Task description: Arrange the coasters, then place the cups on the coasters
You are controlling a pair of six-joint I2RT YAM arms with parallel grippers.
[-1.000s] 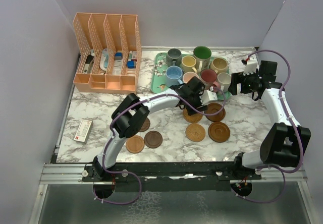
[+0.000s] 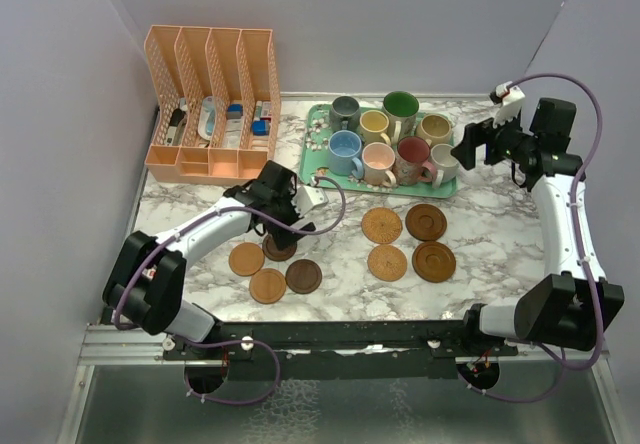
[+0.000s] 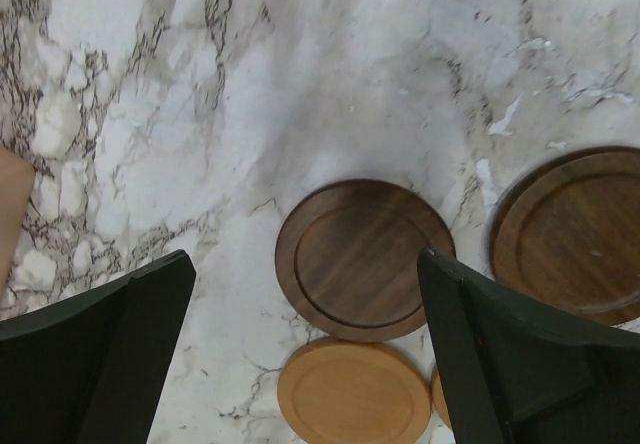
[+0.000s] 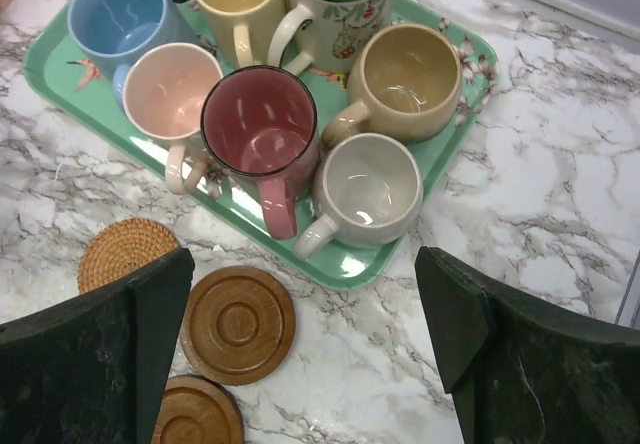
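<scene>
A green tray [image 2: 315, 180] holds several mugs at the back, among them a white cup [image 4: 375, 194] at its right front corner and a red mug [image 4: 255, 129]. My right gripper is open above the tray's right side, its fingers empty. Round coasters lie in front: two wooden ones [image 4: 237, 324] and two woven cork ones [image 2: 386, 262] at right, darker [image 3: 365, 259] and lighter [image 3: 355, 394] ones at left. My left gripper hangs open over the left coasters, holding nothing.
A peach organiser [image 2: 205, 164] with small items stands at the back left. Bare marble shows between the coaster groups and right of the tray. Walls border the table at the sides and back.
My left arm has drawn back leftward from the front of the tray to over the left coasters. My right gripper has risen slightly, its arm shifting a little.
</scene>
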